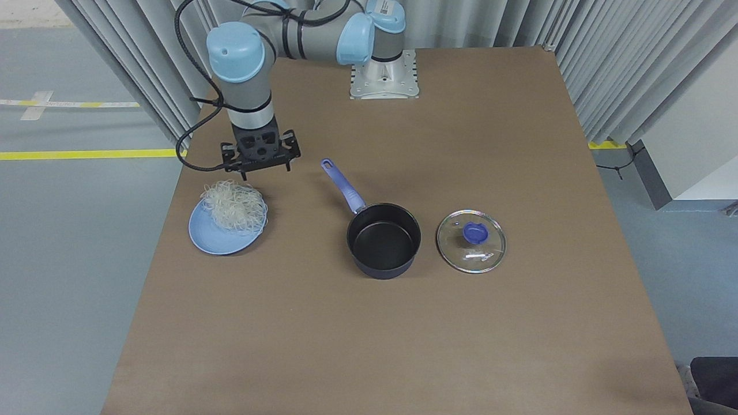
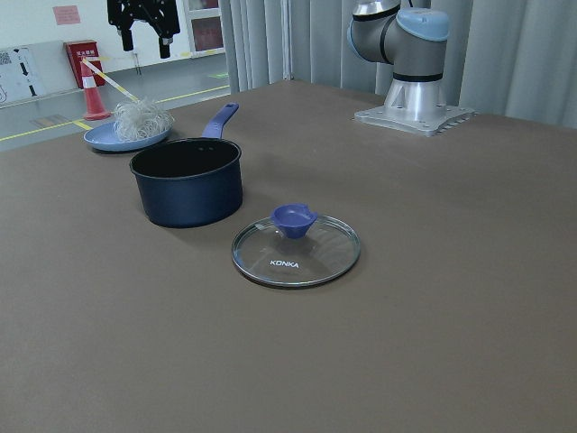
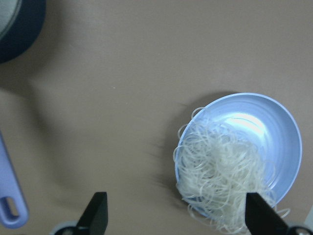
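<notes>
My gripper [image 1: 266, 173] hangs above the table just behind the blue plate [image 1: 211, 235], its two fingers spread apart with nothing between them. A pile of white noodles [image 3: 220, 176] rests on the plate and spills over its rim. To the right stands a dark saucepan [image 1: 383, 245] with a blue handle [image 1: 342, 185] pointing to the back. Right of the pan lies a glass lid [image 1: 462, 252] with a blue knob [image 2: 293, 216]. In the wrist view the plate sits low right, the pan and handle at the left edge.
The brown table [image 1: 387, 346] is clear at the front and right. The arm's mounting base [image 1: 384, 86] is at the back edge, with grey curtains behind. The table's left edge is close beside the plate.
</notes>
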